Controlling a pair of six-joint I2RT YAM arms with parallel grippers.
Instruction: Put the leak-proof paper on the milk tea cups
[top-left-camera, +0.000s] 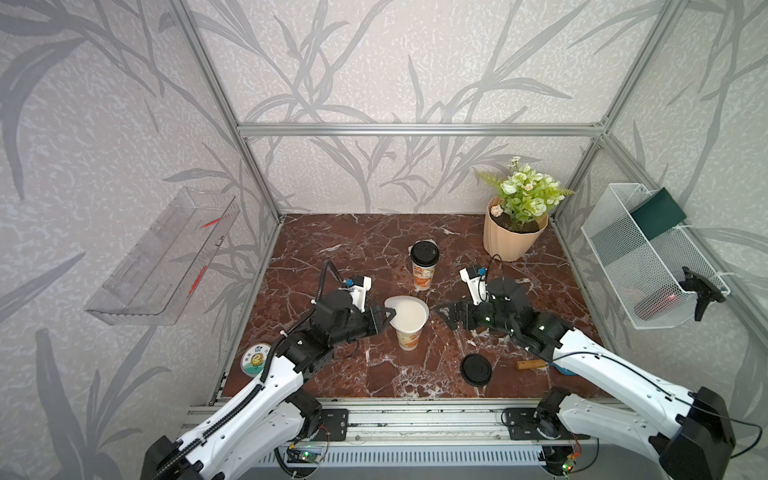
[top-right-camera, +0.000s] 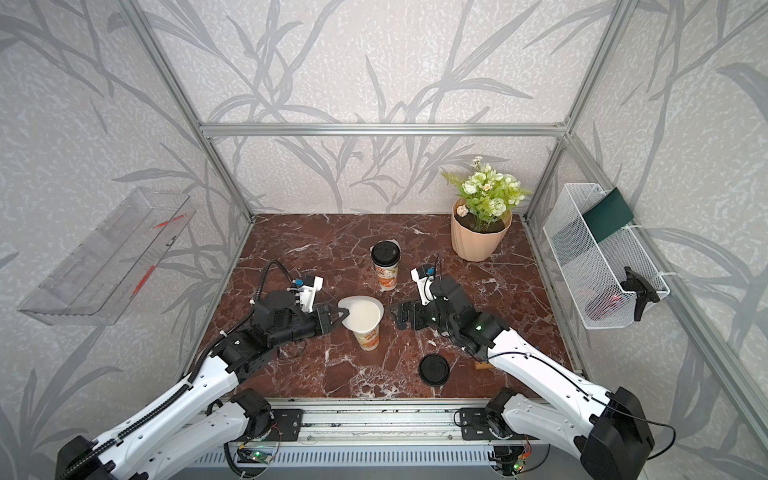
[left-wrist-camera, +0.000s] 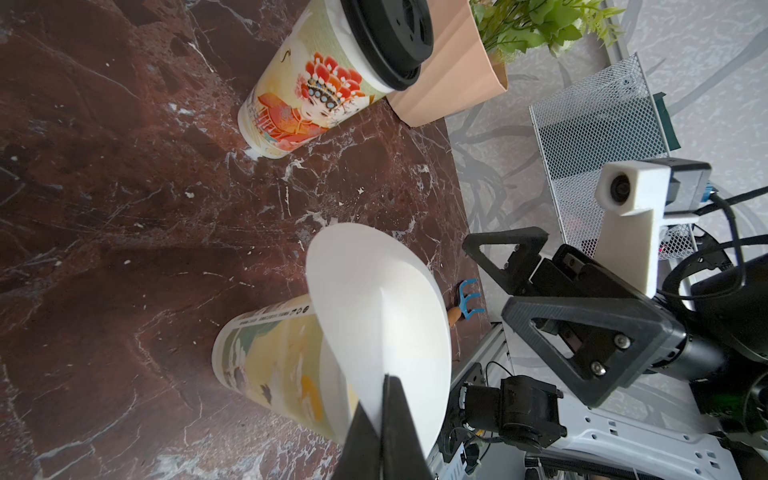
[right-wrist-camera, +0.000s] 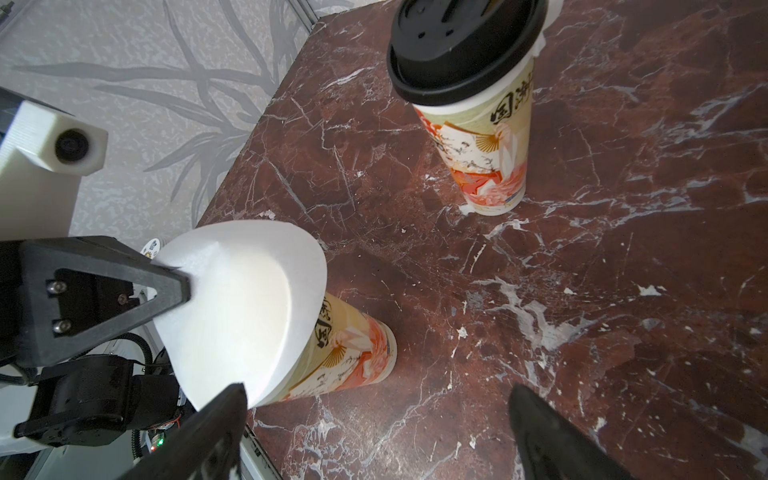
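Note:
A white round paper (left-wrist-camera: 412, 320) is held at its edge by my shut left gripper, bent and lying over the top of a printed cup (right-wrist-camera: 352, 352); how well it sits on the rim I cannot tell. My right gripper stands open just right of that cup, nothing between its fingers. Farther back a second milk tea cup (right-wrist-camera: 472, 152) stands upright with a black lid (right-wrist-camera: 464, 40) on it. A loose black lid (top-left-camera: 476, 369) lies on the table at the front, right of the near cup.
A potted plant (top-left-camera: 514, 233) stands at the back right. A small wooden-handled rake (left-wrist-camera: 468, 300) lies by the right arm, and a round item (top-left-camera: 255, 359) at the front left. A clear bin (top-right-camera: 104, 256) and mesh basket (top-right-camera: 584, 272) hang on the walls. The back left of the table is clear.

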